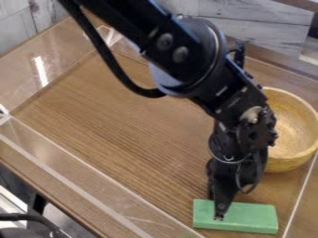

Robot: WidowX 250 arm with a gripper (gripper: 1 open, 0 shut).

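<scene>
My black gripper (220, 206) points down at the lower right of the table, its fingertips on or just at the top edge of a flat green block (248, 218). The fingers appear shut; nothing shows between them, though the dark parts overlap and are hard to make out. The green block lies flat near the front right corner. Behind the arm sits a yellow bowl (292, 125), partly hidden by it.
The wooden tabletop (112, 125) is clear across its middle and left. A transparent edge strip runs along the left front, with cables at the lower left corner. Walls stand at the back.
</scene>
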